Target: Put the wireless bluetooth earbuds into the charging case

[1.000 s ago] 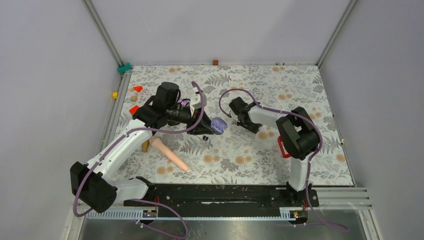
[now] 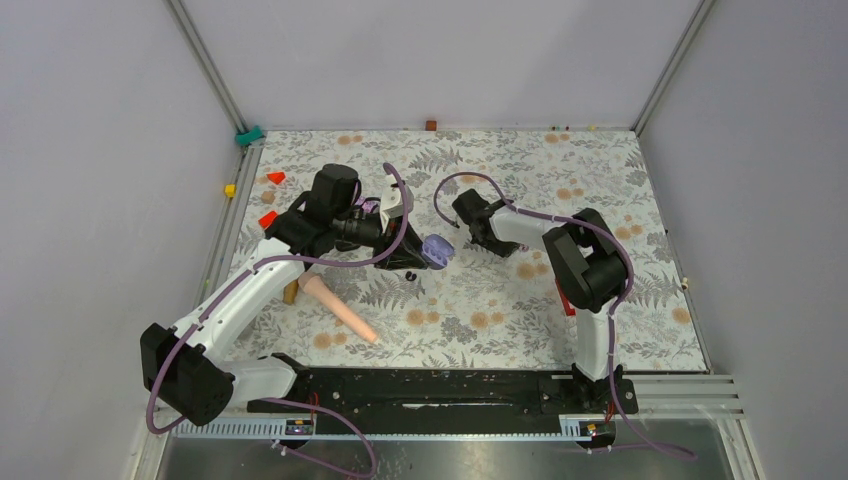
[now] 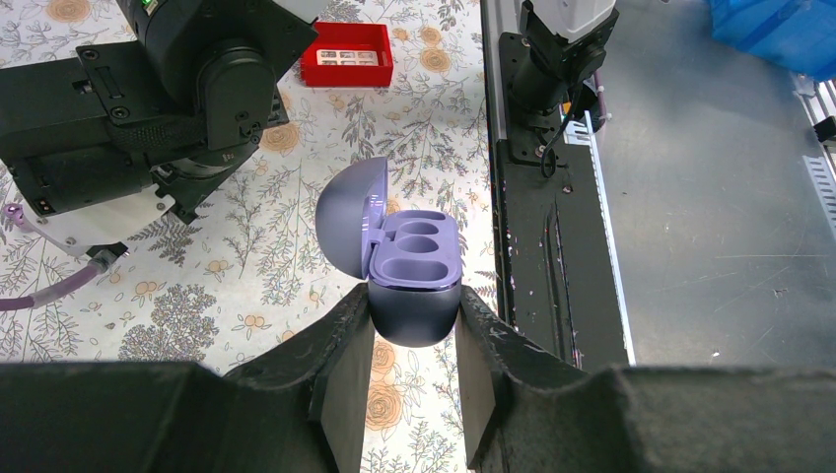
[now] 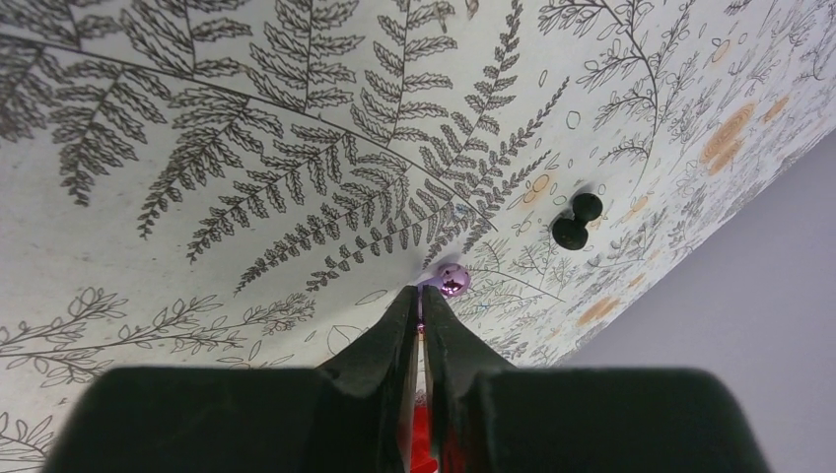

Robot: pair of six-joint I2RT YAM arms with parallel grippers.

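Observation:
A lavender charging case [image 3: 414, 258] stands with its lid swung up and its recesses bare. Around its rounded base, my left gripper is shut, holding the case above the table; from above, the case [image 2: 437, 251] sits near the table's middle. In the right wrist view, a shiny purple earbud [image 4: 453, 280] lies low at the tips of my right gripper. Its fingers are close together with only a narrow gap, and the grip on the earbud is not clear. A second earbud cannot be made out.
Two small black round pieces [image 4: 570, 234] lie beyond the right gripper. A red box [image 3: 346, 55] rests under the right arm. A peach-coloured rod [image 2: 340, 308] and red pieces [image 2: 267, 219] are on the left. The front middle of the patterned table is free.
The right arm has shifted slightly left in the top view. My left arm and the case have stayed still.

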